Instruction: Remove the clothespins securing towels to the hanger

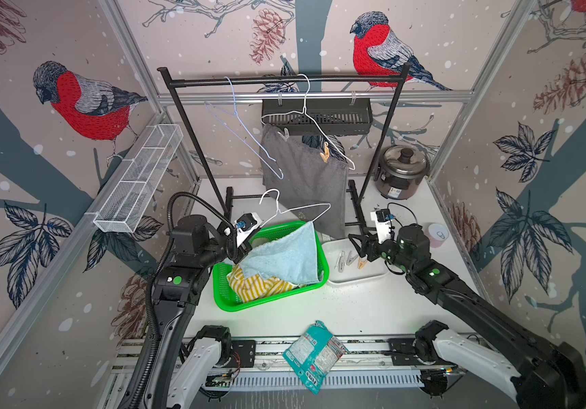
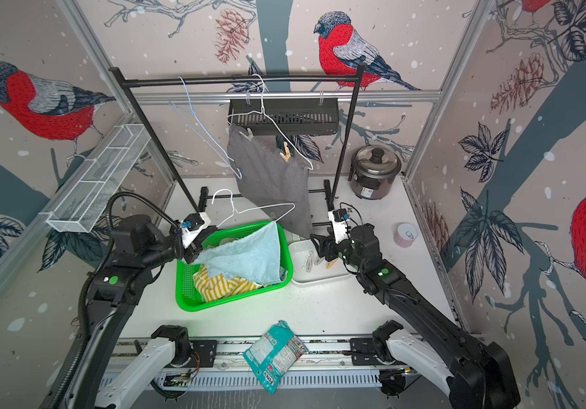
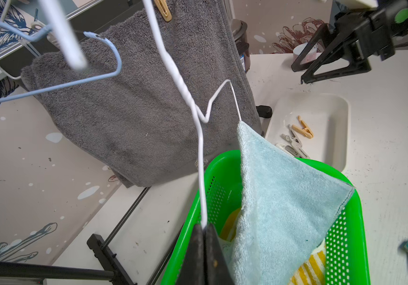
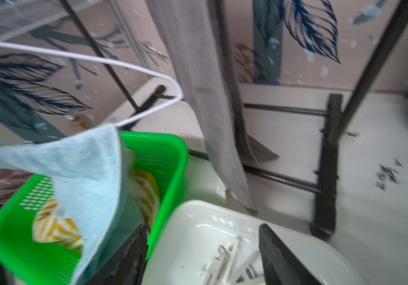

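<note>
My left gripper is shut on the thin wire of a white hanger (image 3: 201, 159), held above the green basket (image 3: 362, 237). A light blue towel (image 3: 284, 199) drapes from that hanger's bar down into the basket; no clothespin shows on it. On the rack, a grey towel (image 1: 303, 177) hangs from another white hanger (image 1: 320, 129), with a wooden clothespin (image 1: 325, 154) and a pale clothespin (image 1: 284, 134) at its top edge. My right gripper stands open over the white tray (image 4: 213, 211), nothing between its fingers. Loose clothespins (image 3: 303, 128) lie in the tray.
An empty blue hanger (image 1: 255, 139) hangs on the black rack bar (image 1: 204, 82). A yellow-striped towel (image 1: 258, 286) lies in the basket. The pot (image 1: 402, 170) and a small pink-white cup (image 1: 437, 235) stand at right. A teal packet lies at the table's front strip.
</note>
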